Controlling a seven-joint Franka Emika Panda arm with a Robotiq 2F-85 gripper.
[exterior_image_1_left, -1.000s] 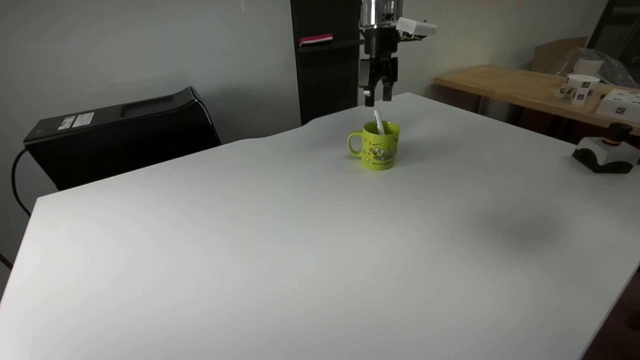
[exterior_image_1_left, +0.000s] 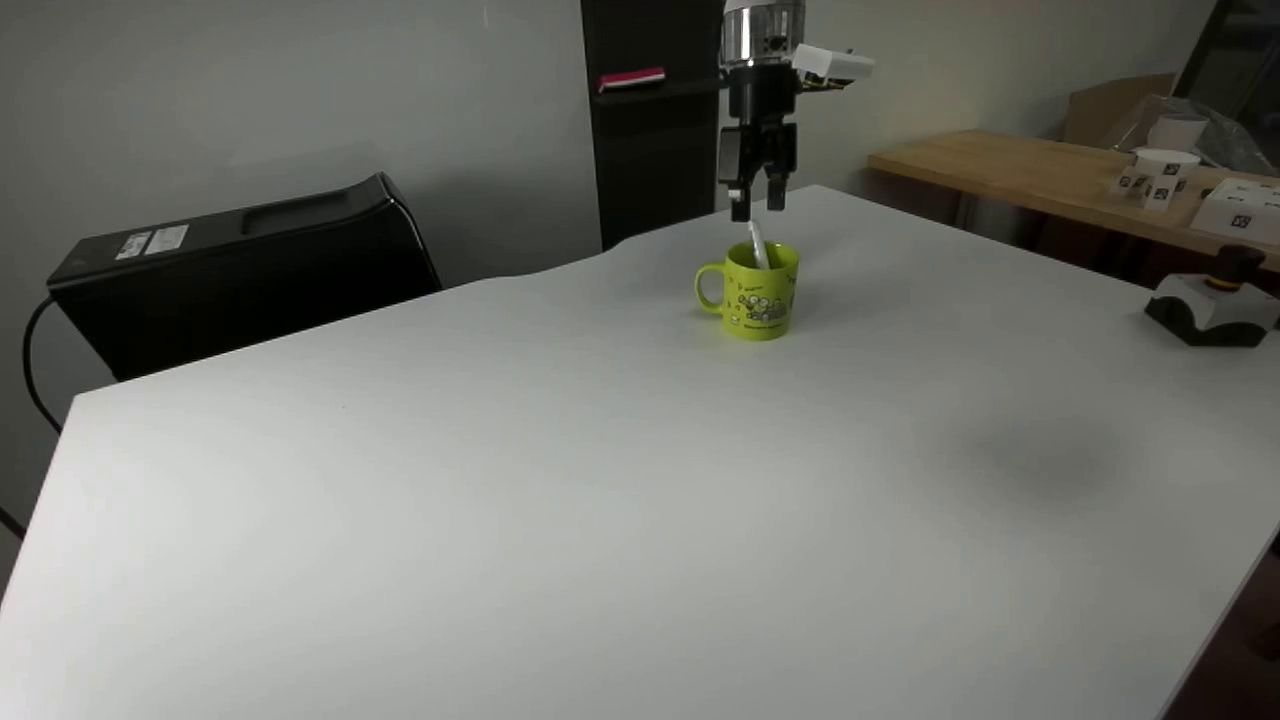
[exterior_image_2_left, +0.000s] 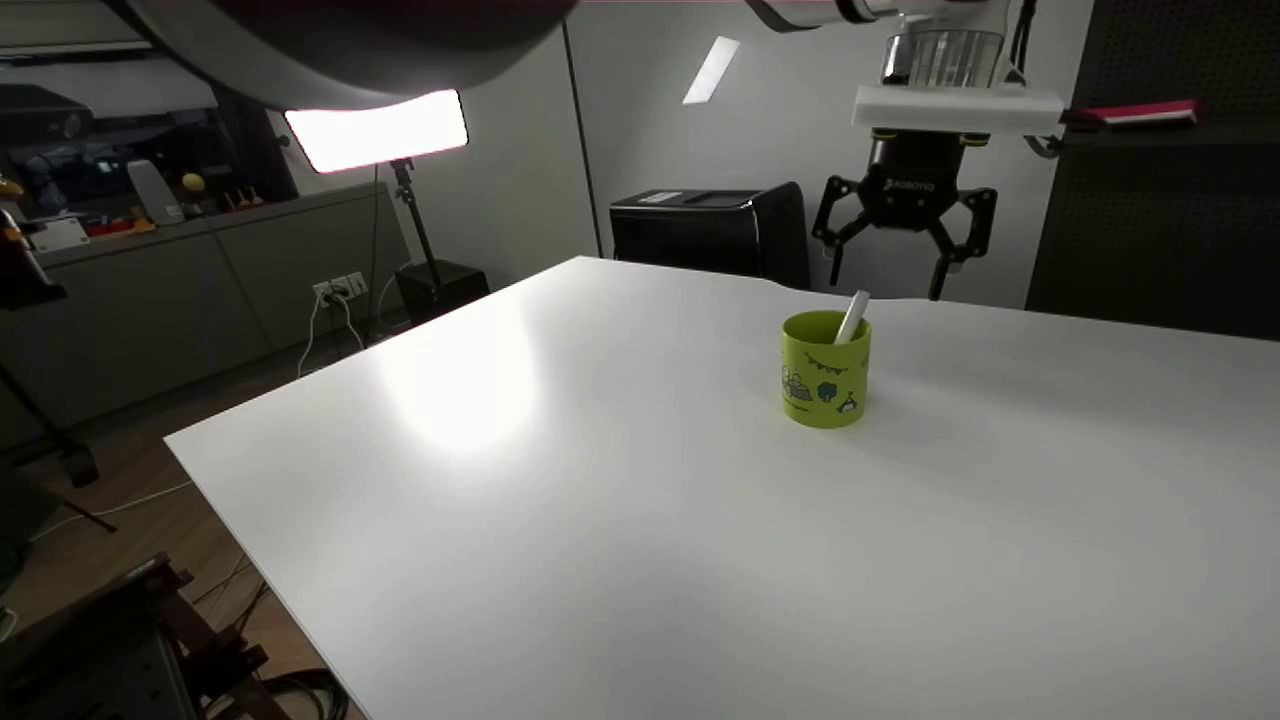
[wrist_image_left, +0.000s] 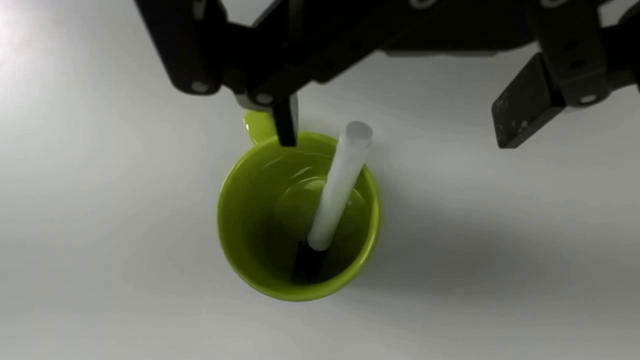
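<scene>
A yellow-green mug (exterior_image_1_left: 758, 302) with printed figures stands upright on the white table, its handle to the left in exterior view 1. Inside it leans a white marker (wrist_image_left: 339, 189), dark end down in the mug and pale end sticking out past the rim. Above and a little behind the mug in exterior view 2, my gripper (exterior_image_2_left: 885, 286) is open and points down. Nothing lies between its fingers. In the wrist view the marker's upper end shows between the two spread fingertips, nearer the left one. The marker's lowest tip is in shadow.
The white table (exterior_image_1_left: 480, 504) is otherwise mostly bare, with wide free room around the mug. A black appliance (exterior_image_1_left: 252, 264) stands beyond the far edge. At the right edge sits a small white-and-black device (exterior_image_1_left: 1214, 306).
My gripper has come down slightly toward the mug, staying open. Mug and marker look unmoved.
</scene>
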